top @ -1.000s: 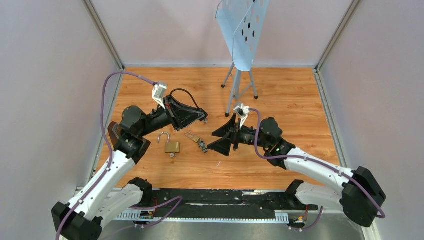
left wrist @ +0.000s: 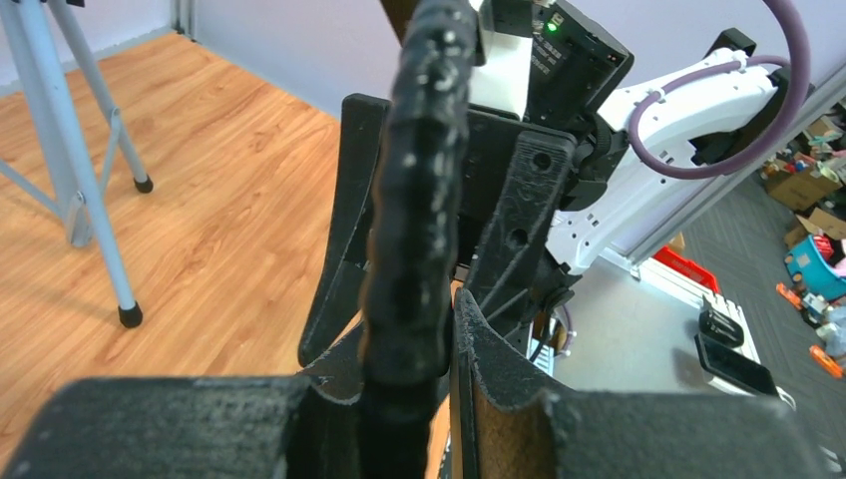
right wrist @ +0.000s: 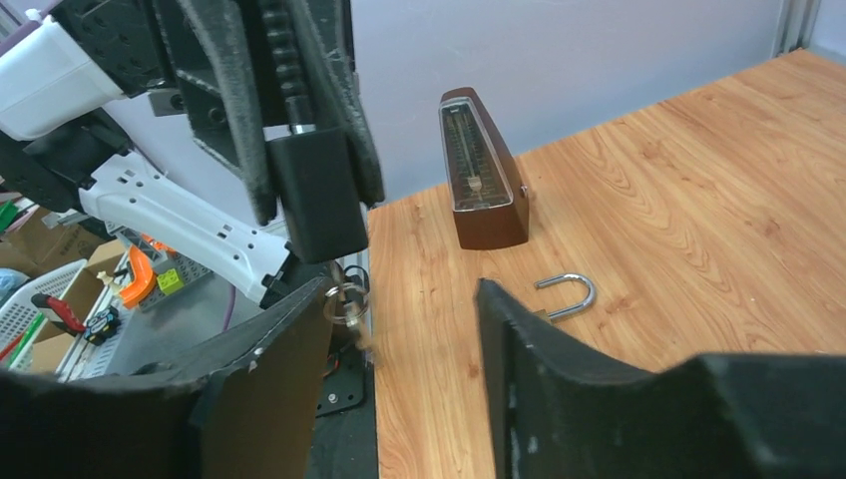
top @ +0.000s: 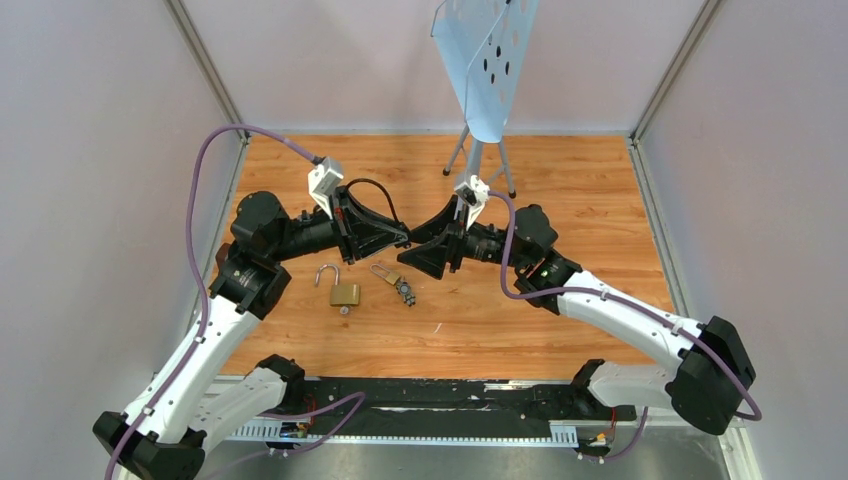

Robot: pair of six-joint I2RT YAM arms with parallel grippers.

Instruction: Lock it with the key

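My left gripper [top: 398,236] meets my right gripper [top: 430,250] in mid-air above the table's centre. The right one stands open around a small key ring [right wrist: 346,304], blurred in the right wrist view just below the left gripper's tip. The left gripper's fingertips are close together; whether they grip the key cannot be told. On the table lie an open brass padlock [top: 344,294] at left and another padlock [top: 393,275] with a dark dial-like part, right of it.
A light-blue stand [top: 485,70] with grey legs stands at the back. A brown metronome [right wrist: 484,175] shows in the right wrist view. The table's back and right parts [top: 590,190] are mostly clear.
My right gripper has risen leftward in the top view, up to the left gripper's tip.
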